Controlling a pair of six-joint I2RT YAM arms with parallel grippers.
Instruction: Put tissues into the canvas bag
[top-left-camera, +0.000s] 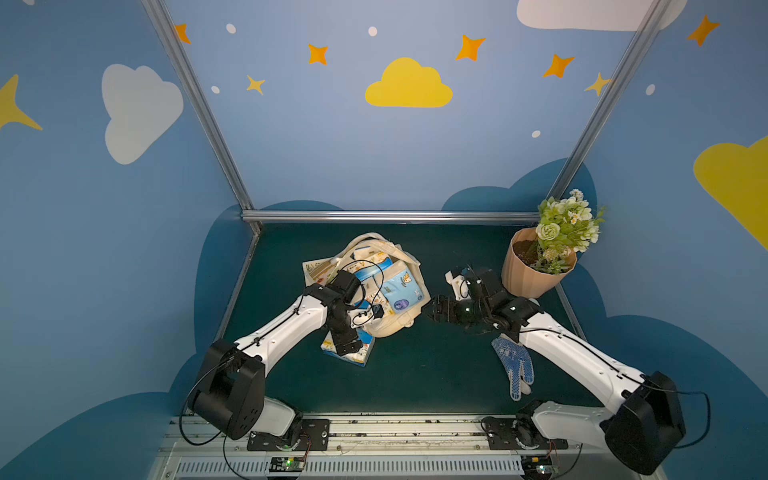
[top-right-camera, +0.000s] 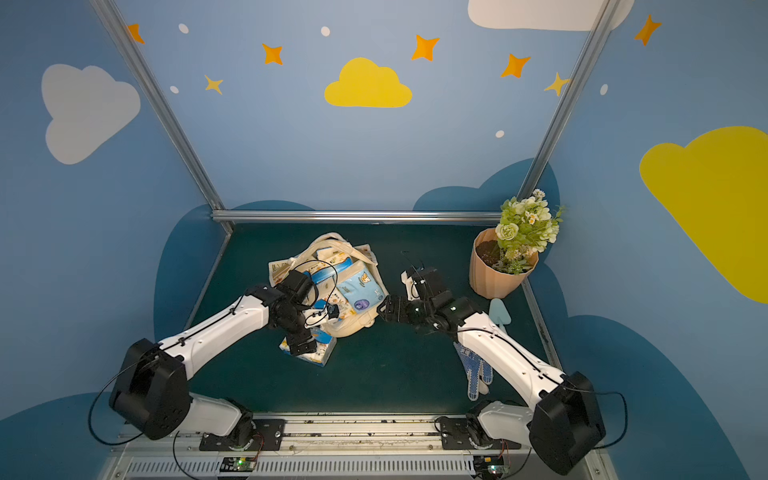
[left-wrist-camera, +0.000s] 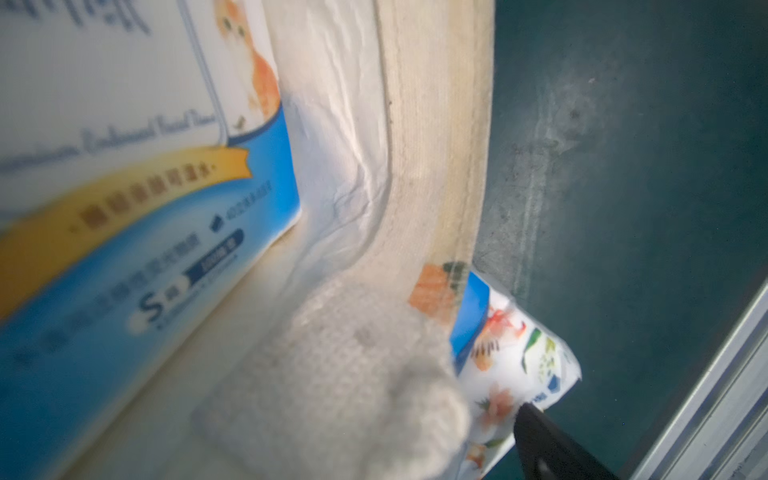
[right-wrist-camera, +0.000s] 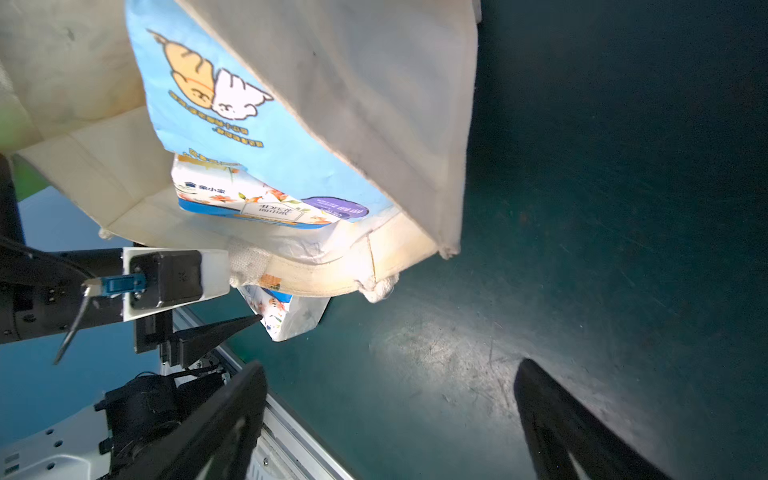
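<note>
The cream canvas bag (top-left-camera: 388, 320) lies slumped on the mat, its handles at the back. It holds several tissue packs, a light blue one (top-left-camera: 402, 288) on top. Another tissue pack (left-wrist-camera: 520, 360) lies outside at the bag's front, under my left gripper (top-left-camera: 348, 340). The left wrist view is close over the bag's edge and a large pack (left-wrist-camera: 120, 200); whether that gripper is open or shut is unclear. My right gripper stands open and empty beside the bag's right side.
A potted flower plant (top-left-camera: 528, 276) stands at the back right, with a blue dotted glove (top-left-camera: 512, 364) in front of it. The middle front of the mat is clear. Walls enclose the sides and back.
</note>
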